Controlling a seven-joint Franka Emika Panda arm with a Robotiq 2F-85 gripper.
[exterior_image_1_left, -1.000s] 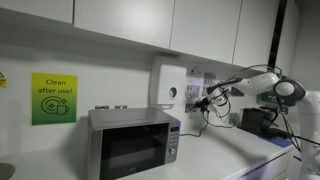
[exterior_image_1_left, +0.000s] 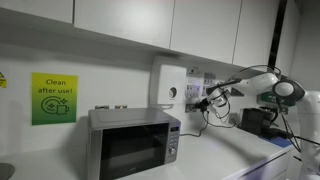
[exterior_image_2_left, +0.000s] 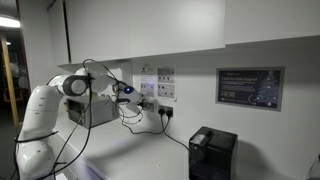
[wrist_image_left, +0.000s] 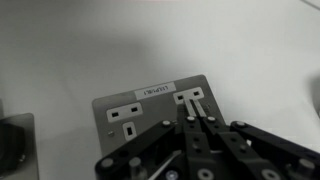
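Observation:
My gripper is shut, with nothing visible between its fingers. In the wrist view its tips lie over the right part of a grey double socket plate (wrist_image_left: 155, 105), by the switch area; whether they touch it cannot be made out. A small label runs along the plate's upper edge, and the gripper body hides its lower part. From the first exterior view, the arm reaches across from the right and the gripper (exterior_image_1_left: 204, 103) is close to the wall sockets. The second exterior view has the arm (exterior_image_2_left: 42, 110) at the left, extended towards the wall.
A microwave (exterior_image_1_left: 130, 142) stands on the counter (exterior_image_1_left: 215, 152), with a white dispenser (exterior_image_1_left: 167, 82) on the wall beyond it. Cables (exterior_image_2_left: 150, 131) hang by the wall sockets (exterior_image_2_left: 165, 75). A black appliance (exterior_image_2_left: 212, 153) stands further along. Cabinets (exterior_image_1_left: 120, 18) overhang the wall.

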